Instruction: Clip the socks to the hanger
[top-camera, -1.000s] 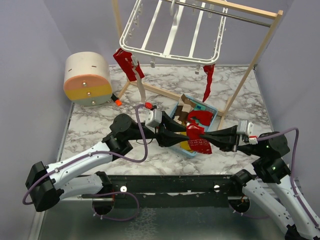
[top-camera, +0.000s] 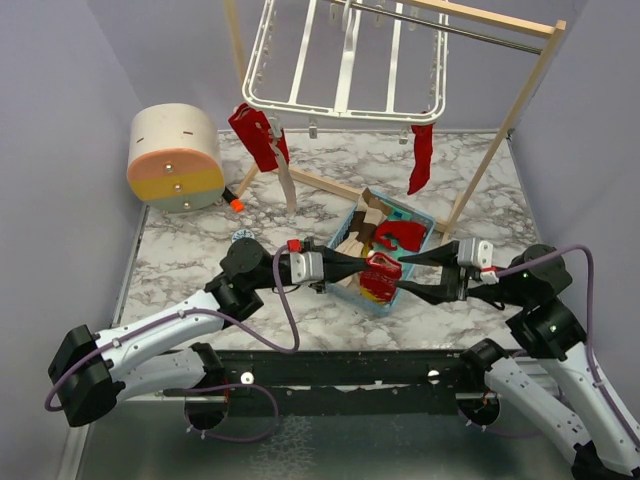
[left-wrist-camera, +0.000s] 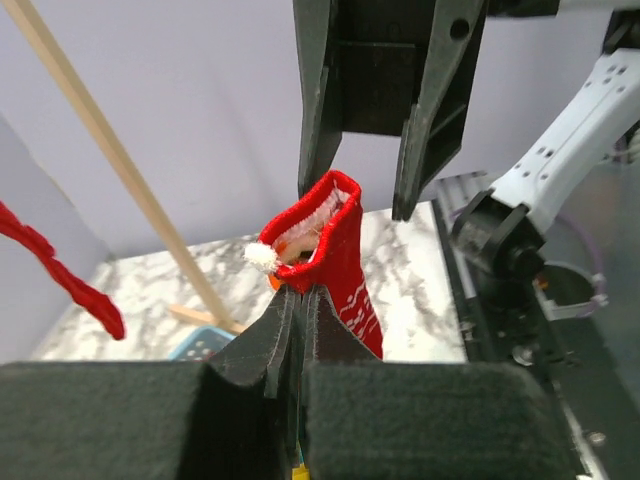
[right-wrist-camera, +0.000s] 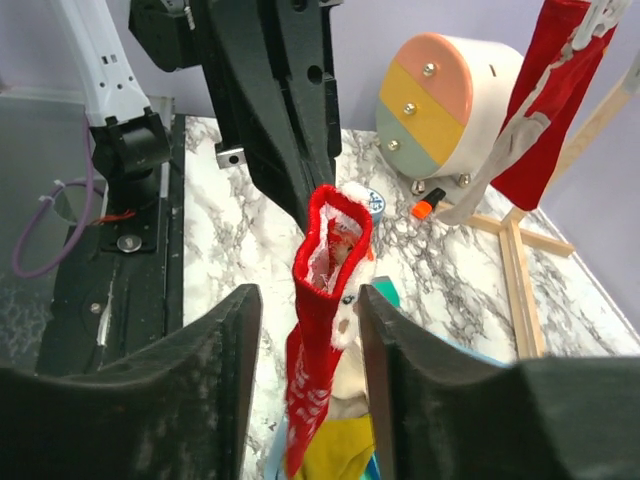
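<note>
A red sock (top-camera: 379, 277) hangs between my two grippers above the bin, its white-lined cuff gaping upward. My left gripper is shut on the cuff edge, seen close in the left wrist view. The right gripper stands open around the sock (right-wrist-camera: 318, 330), fingers apart on either side of it. At the back, the white hanger (top-camera: 345, 108) hangs from a rail. Red socks hang from its left (top-camera: 258, 138) and right (top-camera: 421, 158) ends; a pale strip dangles beside the left one.
Below the grippers, a blue bin (top-camera: 352, 292) holds more fabric pieces. A drum-shaped box (top-camera: 175, 150) stands at the back left, near an orange-tipped object (top-camera: 237, 205). Wooden stand legs (top-camera: 512, 105) frame the hanger. Marble table (top-camera: 180, 290) is bare at right.
My left gripper, open about a second ago, has shut on the sock's cuff. The right gripper was shut on the sock and has opened. The hanger has swung slightly.
</note>
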